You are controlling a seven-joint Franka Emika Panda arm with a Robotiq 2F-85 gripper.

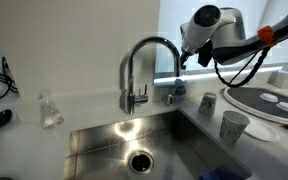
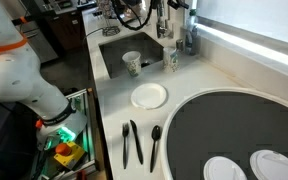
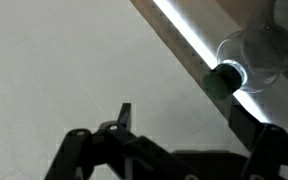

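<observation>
In the wrist view my gripper stands open, with only pale surface showing between its fingers. A clear bottle with a dark green cap is up and to the right of the fingers, apart from them, by a shiny metal strip. From outside, my gripper hangs in the air to the right of the tall faucet. Under it, behind the sink, is a small bottle; I cannot tell whether it is the green-capped one.
Two grey cups stand on the counter right of the sink. A white plate, a fork, a knife, a spoon and a large black round tray occupy the counter. Another clear bottle stands left of the faucet.
</observation>
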